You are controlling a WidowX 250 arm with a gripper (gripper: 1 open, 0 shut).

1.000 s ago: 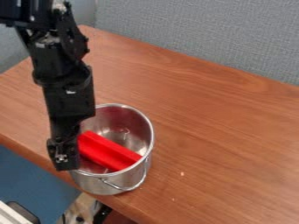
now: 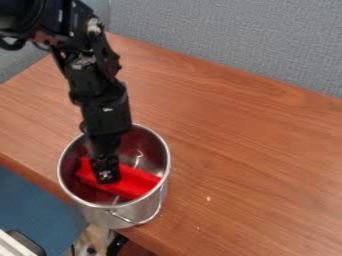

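A metal pot (image 2: 142, 208) with a loop handle on its side stands at the near left edge of the wooden table. A red object (image 2: 136, 183) lies inside it. The black gripper (image 2: 104, 174) reaches down into the pot from above, its tip over the red object. Whether its fingers are open or closed on the red object cannot be made out.
The table (image 2: 247, 150) is bare to the right and behind the pot. A grey wall (image 2: 227, 40) runs along the back. Below the table's left edge is a blue surface (image 2: 40, 205).
The gripper has moved from the pot's left rim rightward into the pot, over the red object, which is now more covered by it.
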